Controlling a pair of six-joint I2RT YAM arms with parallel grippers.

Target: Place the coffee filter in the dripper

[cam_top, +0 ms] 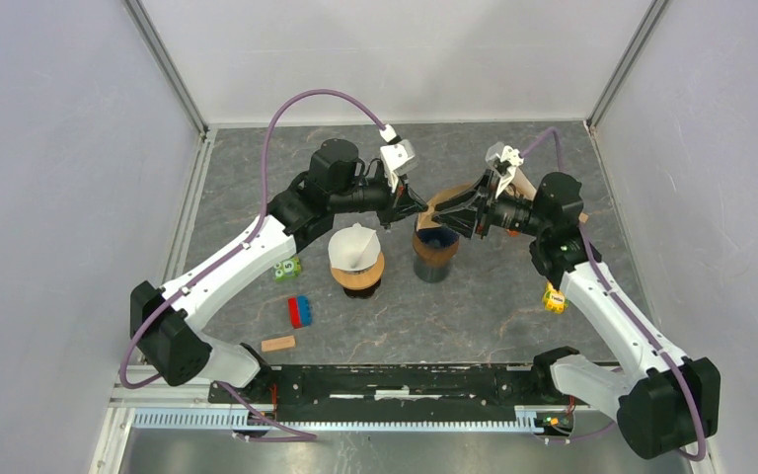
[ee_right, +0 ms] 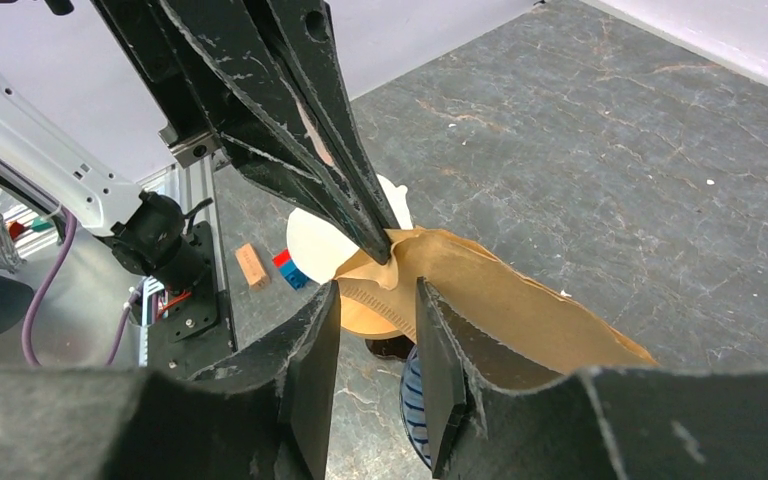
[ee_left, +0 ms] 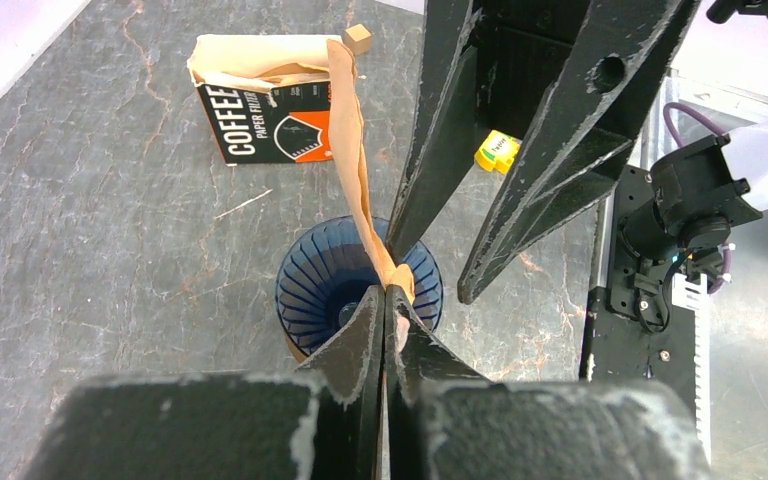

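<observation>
The brown paper coffee filter (ee_right: 520,310) is pinched at its corner by my left gripper, which is shut on it. In the left wrist view the filter stands up as a narrow fold over the blue ribbed dripper (ee_left: 310,268). My right gripper is open, its fingertips close against the filter's side; whether one finger is inside the fold I cannot tell. From above, the dripper (cam_top: 436,239) sits in its wood-collared glass carafe (cam_top: 432,267), partly covered by the filter and the right gripper.
A wood-collared vessel with a white paper filter (cam_top: 354,247) stands to the left of the carafe. The coffee filter box (ee_left: 265,125) lies beyond the dripper. A red-blue block (cam_top: 299,311), wooden block (cam_top: 278,344) and yellow toy (cam_top: 554,299) lie around; front middle is clear.
</observation>
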